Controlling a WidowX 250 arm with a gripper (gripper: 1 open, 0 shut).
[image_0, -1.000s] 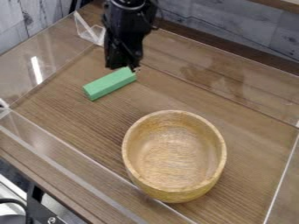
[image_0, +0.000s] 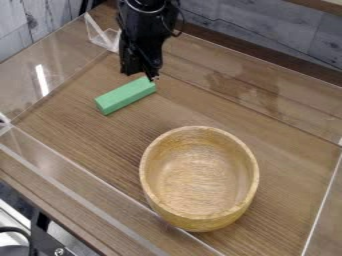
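A green block (image_0: 126, 96) lies flat on the wooden table toward the left. The black gripper (image_0: 134, 62) is above and just behind it, pointing down, apart from the block; it looks shut, with nothing visible between its fingers. A large light-tan bowl (image_0: 199, 180) stands empty at the lower middle.
A clear plastic item (image_0: 104, 35) is at the back left, behind the arm. The right part of the wooden table (image_0: 267, 100) is clear. Dark cables show at the lower left corner.
The gripper moved slightly toward the back to where it is now. The block and bowl have not moved.
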